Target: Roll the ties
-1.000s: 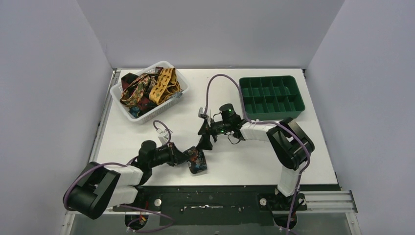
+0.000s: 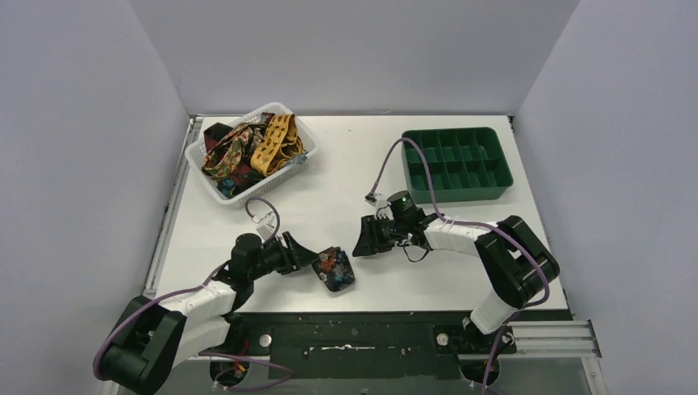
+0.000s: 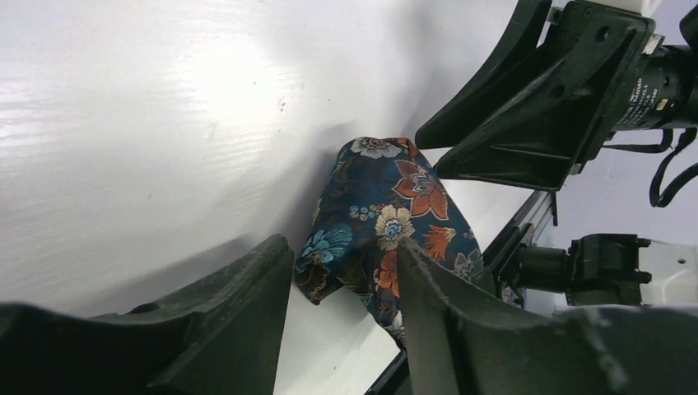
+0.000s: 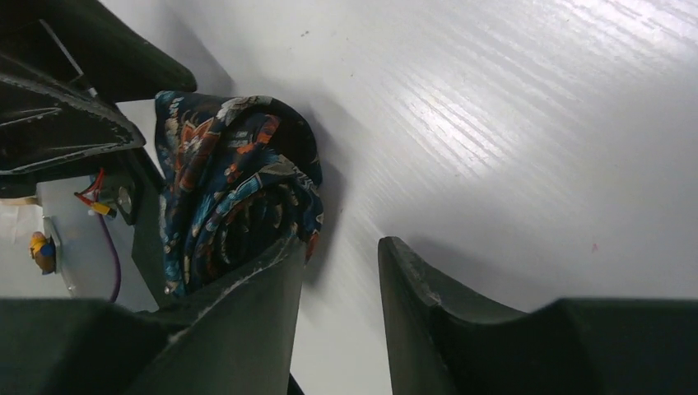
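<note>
A dark blue flowered tie (image 2: 334, 269), rolled into a compact bundle, lies near the table's front edge in the top view. In the right wrist view the coiled layers of the tie (image 4: 234, 193) show at its end. My left gripper (image 2: 306, 253) stands at the bundle's left side; its fingers are apart, with the tie (image 3: 387, 214) showing in and beyond the gap. To the right of the bundle, clear of it, is my right gripper (image 2: 363, 245), open with only bare table between its fingertips. Whether the left fingertips touch the cloth cannot be told.
A white basket (image 2: 292, 174) heaped with several patterned ties stands at the back left. The green divided tray (image 2: 459, 196) at the back right has empty compartments. Bare white table (image 2: 346, 164) lies between them.
My right gripper moved from the bundle's upper right corner to the right, beside the bundle. The bundle shifted slightly right. The left gripper's fingers have spread.
</note>
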